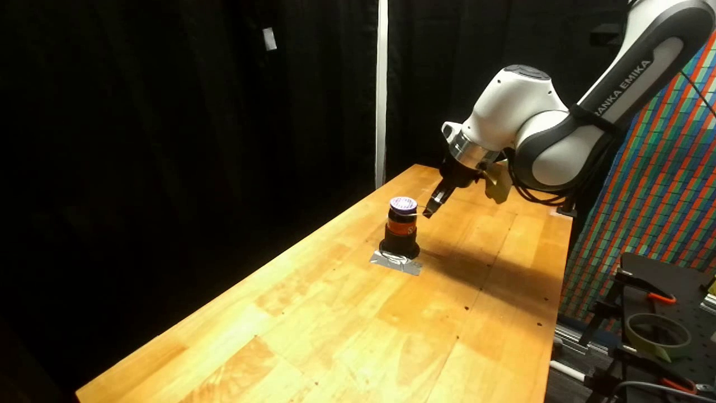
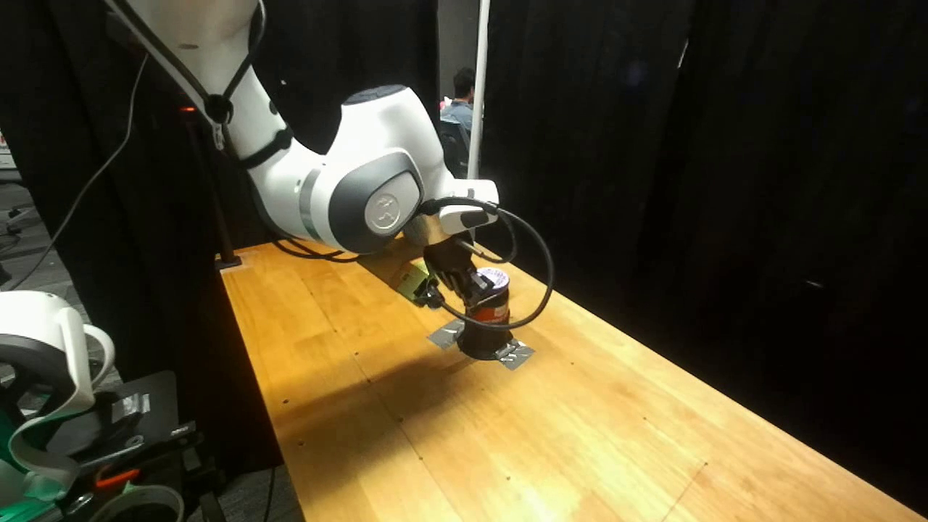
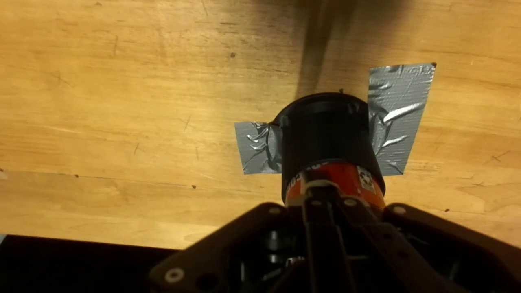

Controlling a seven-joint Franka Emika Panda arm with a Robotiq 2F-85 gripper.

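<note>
A can with an orange-red label [image 1: 402,227] and a pale printed top stands upright in a black round holder [image 1: 399,242] on the table. From just under its top, a thin pale band [image 1: 417,214] stretches sideways to my gripper [image 1: 427,212]. The gripper is tilted, shut, and a short way off the can's side, near the height of its top. In the wrist view, a pale loop of the band [image 3: 320,184] shows at the closed fingertips. My gripper covers the upper part of the can there.
Grey tape strips [image 3: 400,117] fix the holder to the wooden table [image 1: 322,302]. Table space in front of the can is bare. In exterior view 2, a black cable loop [image 2: 548,261] hangs from the arm, passing in front of the can. Dark curtains line the table's far side.
</note>
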